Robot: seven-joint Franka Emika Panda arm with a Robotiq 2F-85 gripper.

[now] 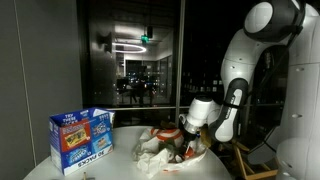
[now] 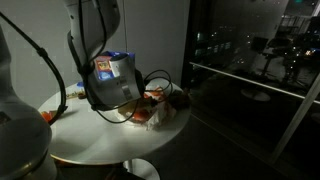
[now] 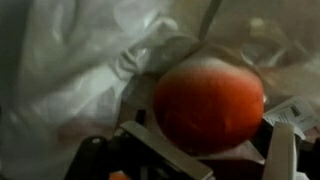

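In the wrist view a round red-orange item [image 3: 208, 104], like a tomato or an apple, fills the space just beyond the fingertips. My gripper is open, one finger [image 3: 165, 150] to the lower left of the item and the other finger [image 3: 281, 150] to its lower right. Crumpled translucent plastic bag [image 3: 75, 75] surrounds it. From the first exterior view, the gripper [image 1: 190, 150] reaches down into the white bag [image 1: 152, 157] on the table; its fingertips are hard to make out there.
A blue box [image 1: 82, 140] stands on the left part of the white round table [image 1: 115, 165]. Between box and bag the tabletop is mostly bare. A wooden-framed item [image 1: 258, 155] is beside the table at the right.
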